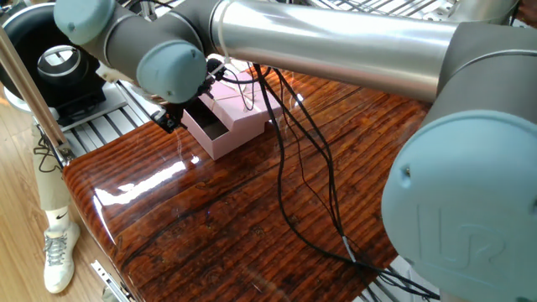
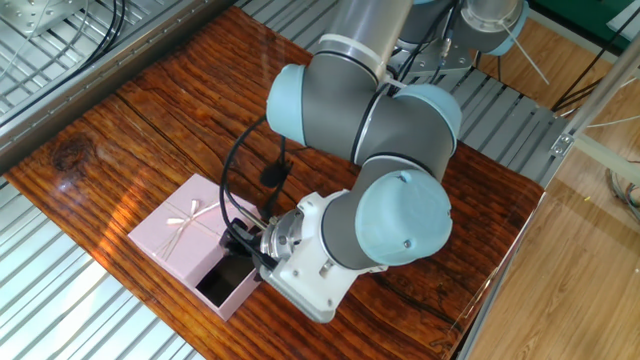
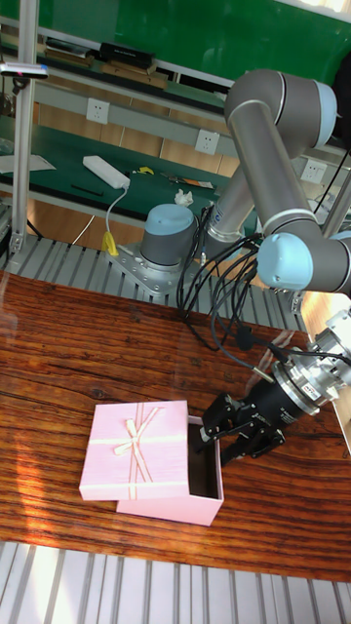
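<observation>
A pink gift box [image 3: 176, 508] stands on the wooden table, its lid [image 3: 156, 473] with a pale ribbon bow shifted to one side. The lid leaves a strip of the dark inside [image 2: 226, 278] uncovered at one end. My gripper [image 3: 214, 448] is at that uncovered end, tilted down from the right in the third exterior view. Its two black fingers [image 3: 250, 443] stand apart, one over the opening and the other by the box's end wall. Whether they touch the wall is unclear. In the first exterior view the arm partly covers the gripper and lid.
Black cables [image 1: 289, 180] hang from the arm and trail over the table [image 1: 210, 226]. Much of the tabletop around the box is bare. A metal slatted frame [image 3: 62, 582] borders the table, and a person's shoe [image 1: 59, 258] shows on the floor.
</observation>
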